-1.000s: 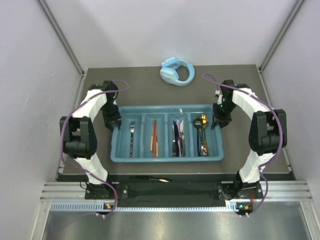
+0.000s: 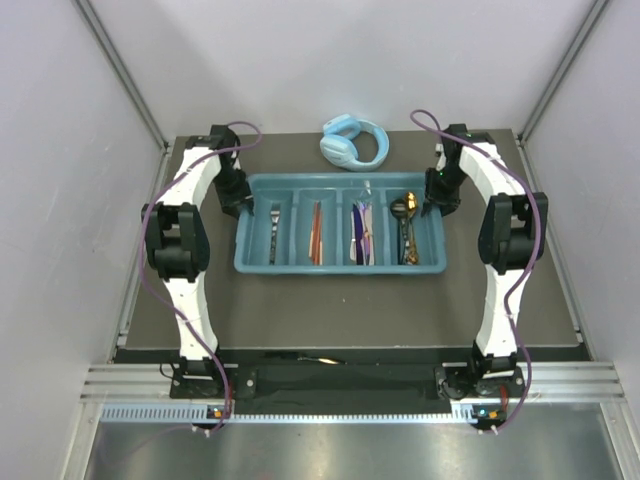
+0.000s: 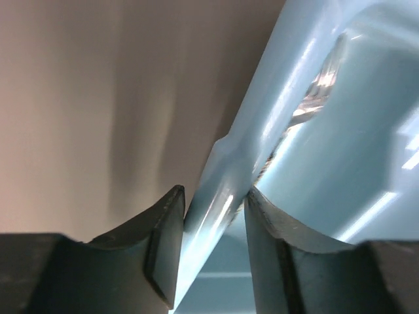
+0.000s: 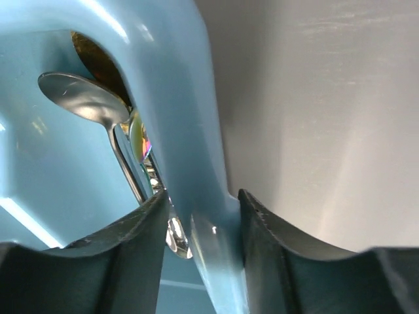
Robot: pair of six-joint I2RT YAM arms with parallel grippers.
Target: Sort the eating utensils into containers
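The blue four-compartment tray (image 2: 340, 264) holds a fork (image 2: 274, 235), chopsticks (image 2: 316, 235), knives (image 2: 361, 232) and spoons (image 2: 408, 230), each group in its own compartment. My left gripper (image 2: 237, 200) is at the left end, part open around the rim; in the left wrist view the rim (image 3: 216, 190) runs between its fingers, with a fork partly visible inside. My right gripper (image 2: 436, 197) is shut on the opposite end; the rim (image 4: 190, 131) sits between its fingers in the right wrist view, beside spoons (image 4: 82, 98).
Blue headphones (image 2: 355, 143) lie just behind the tray at the back. The grey table (image 2: 340, 315) is bare in front of the tray. Walls stand behind and at both sides.
Both arms and the tray between them have moved toward the back of the table, the tray also shifting slightly right. The tray now sits closer to the headphones.
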